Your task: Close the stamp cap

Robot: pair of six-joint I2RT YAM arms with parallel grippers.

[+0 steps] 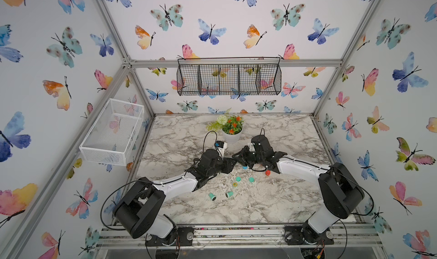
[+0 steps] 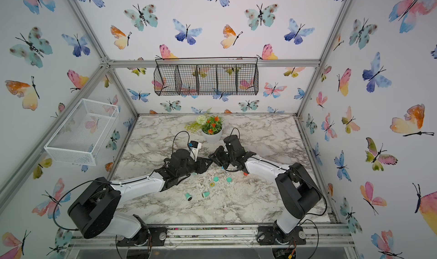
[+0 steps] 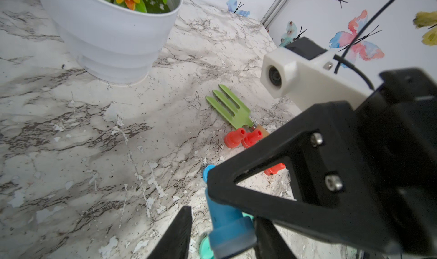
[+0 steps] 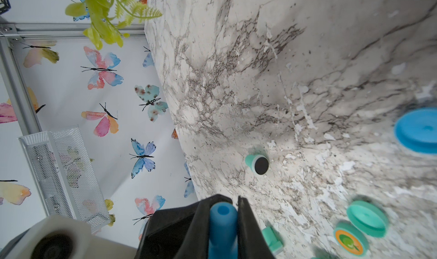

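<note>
A blue stamp [image 4: 223, 229] is clasped in my right gripper, one black finger on each side. In the left wrist view its broad, paler end [image 3: 232, 238] points toward my left gripper. The left fingers stand either side of that end; the right-hand one overlaps or touches it, while a gap shows at the other finger [image 3: 177, 229]. A round blue cap [image 4: 416, 130] lies apart on the table. The right gripper's frame hides part of the stamp's body in the left wrist view.
Red stamps [image 3: 235, 138] and a green fork [image 3: 232, 106] lie beyond the right gripper. A white flower pot [image 3: 113, 36] stands at the back. Teal caps [image 4: 367, 219] and small teal stamps [image 4: 257, 164] are scattered below the arms. The table's left side is clear.
</note>
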